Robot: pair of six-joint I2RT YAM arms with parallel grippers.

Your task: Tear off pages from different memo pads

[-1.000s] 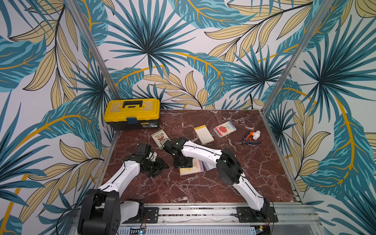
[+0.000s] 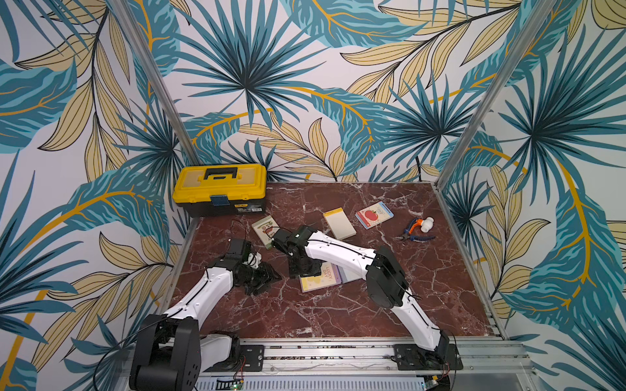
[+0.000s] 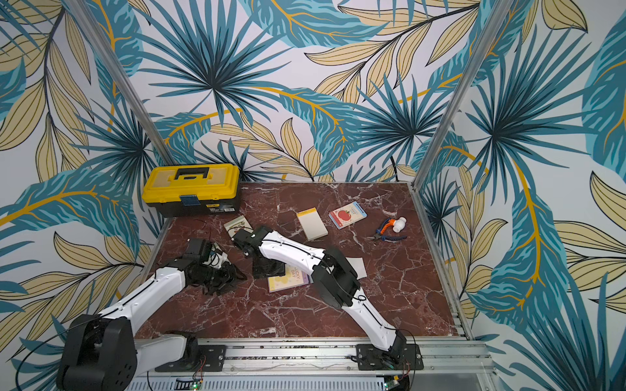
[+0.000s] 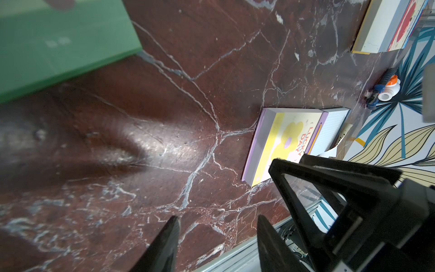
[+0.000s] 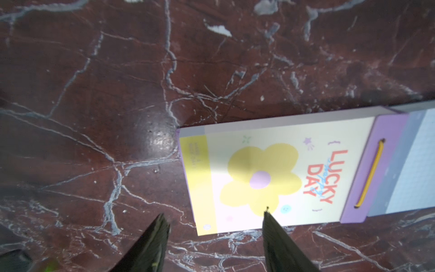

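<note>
The Lucky Day memo pad (image 5: 260, 181), white with a yellow flower and a purple binding, lies flat on the table, a separate blue-ruled pad against its right end. My right gripper is open above the pad's near left corner, nothing between its fingers. My left gripper stands open over bare table left of that pad. A green-edged memo pad (image 2: 266, 230) lies behind the arms, and its green side (image 4: 68, 45) fills a corner of the left wrist view. Further back are a cream pad (image 2: 339, 224) with an orange strip and a red-fruit pad (image 2: 374, 215).
A yellow toolbox (image 2: 220, 189) stands at the back left. Pliers with orange and white parts (image 2: 417, 228) lie at the right. The front of the table and its near right side are bare, apart from my right arm crossing them.
The Lucky Day pad has shifted slightly to the right since a second ago. My right gripper has moved only a little; the left arm is still.
</note>
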